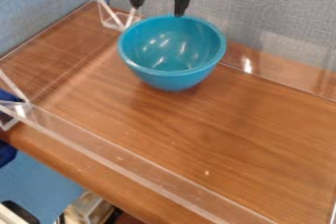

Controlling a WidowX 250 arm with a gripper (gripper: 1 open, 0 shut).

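A glossy teal bowl point(172, 61) stands upright and empty on the wooden tabletop point(223, 149), toward the back centre. Above its rear rim hangs my black gripper point(159, 5), open, its two fingers set wide apart with nothing between them. The left fingertip is over the bowl's back left, the right one over its back.
Clear plastic barriers point(144, 174) with clear triangular corner brackets edge the table. A blue object point(7, 98) sits at the left edge. The table's right and front areas are clear. Grey padded walls point(276, 22) rise behind and to the left.
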